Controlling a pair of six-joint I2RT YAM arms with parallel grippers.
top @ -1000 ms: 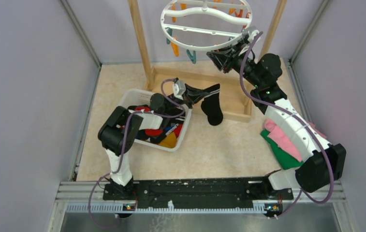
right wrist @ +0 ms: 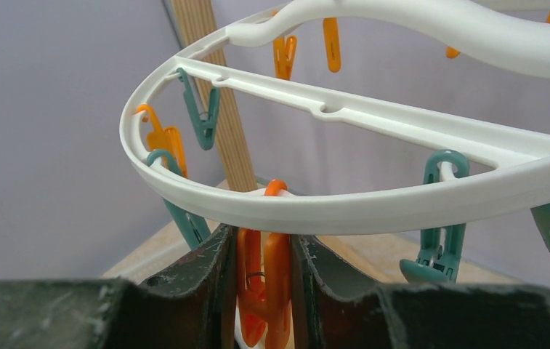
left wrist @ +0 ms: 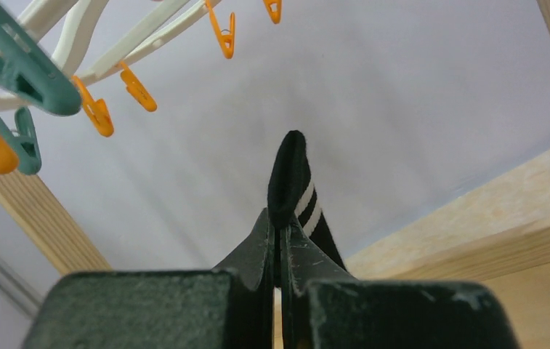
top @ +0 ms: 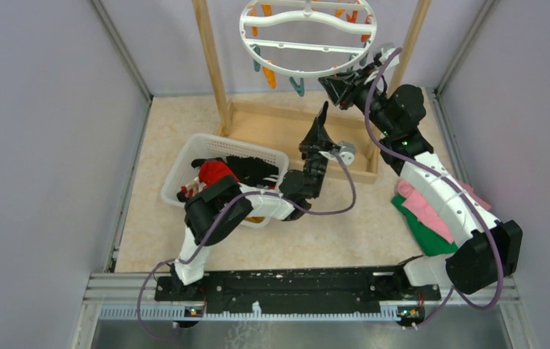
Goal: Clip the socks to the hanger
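A black sock (left wrist: pixel 290 178) with white stripes is pinched at its edge between the tips of my left gripper, which is shut. From above, my left gripper (top: pixel 321 131) points up below the hanger, apart from it, and only the sock's tip (top: pixel 325 109) shows there. The round white hanger (top: pixel 308 72) carries orange and green clips. Close under its right front rim is my right gripper (top: pixel 336 89). In the right wrist view that gripper is shut on an orange clip (right wrist: pixel 276 269) hanging from the rim (right wrist: pixel 330 216); the clip's lower end is partly hidden.
A white basket (top: pixel 174 178) with several socks stands left, partly under the left arm. Pink (top: pixel 428 211) and green cloths (top: pixel 423 233) lie at the right. Wooden posts (top: pixel 213 65) flank the hanger. Green clips (right wrist: pixel 442 218) hang near the right gripper.
The left gripper has swung from pointing right over the basket to pointing up near the hanger, carrying the sock. The right arm shifted slightly right; the hanger swayed a little.
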